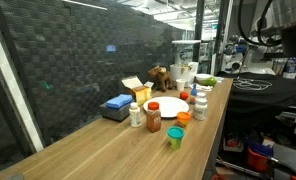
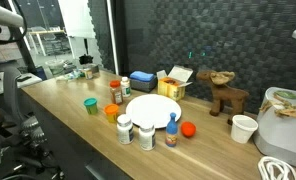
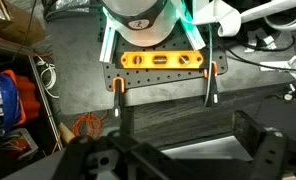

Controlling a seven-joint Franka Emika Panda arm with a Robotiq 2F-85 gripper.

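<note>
My gripper stands open in the wrist view, its dark fingers apart along the lower edge and nothing between them. It hangs off the table, over the dark floor by the robot's base. On the wooden table lie a white plate [image 2: 153, 108], a green cup [image 2: 91, 105], an orange cup [image 2: 112, 112], a red-capped bottle [image 1: 154, 115], white bottles [image 2: 125, 128], a blue bottle [image 2: 172, 130] and a red ball [image 2: 188, 129]. A brown toy animal [image 2: 221, 93] stands behind them, beside an open yellow box [image 2: 175, 80]. None of these is near the gripper.
A blue item [image 1: 119, 102] rests on a dark box at the back of the table. A white cup [image 2: 243, 127] and a white bin [image 2: 283, 115] stand at one end. The table's near left stretch [image 1: 88, 155] is bare in exterior view 1.
</note>
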